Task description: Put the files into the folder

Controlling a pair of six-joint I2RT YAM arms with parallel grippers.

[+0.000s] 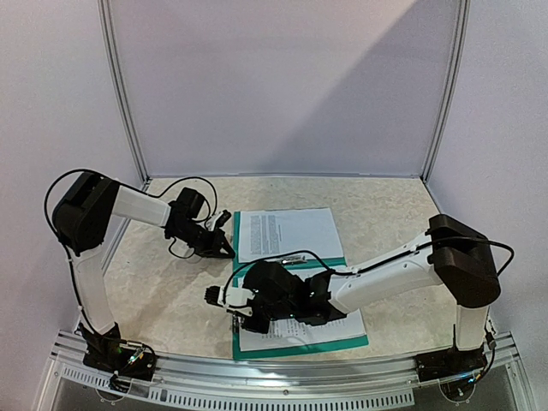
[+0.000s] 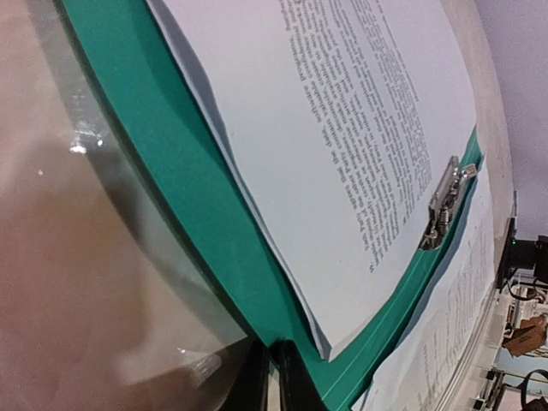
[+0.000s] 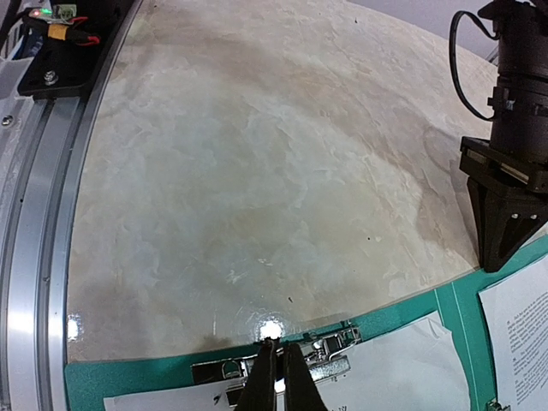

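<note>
The green folder [image 1: 300, 348] lies spread open on the table, with printed sheets on both halves. On the far half rests one set of sheets [image 2: 248, 103], with a metal clip [image 2: 443, 205] at its near edge; the other set [image 3: 411, 368] covers the near half. My left gripper is shut on the folder's left edge near the fold. At the near half's left edge, my right gripper is shut against the metal clip [image 3: 334, 345] over the sheets; nothing clearly shows between its fingers. From above, the right arm hides part of the near sheets.
Bare table [image 1: 163, 300] lies left of the folder, and more is free at the far right. A metal rail [image 1: 282, 377] runs along the front edge. The left arm [image 3: 522, 94] stands close to the right gripper, near the fold.
</note>
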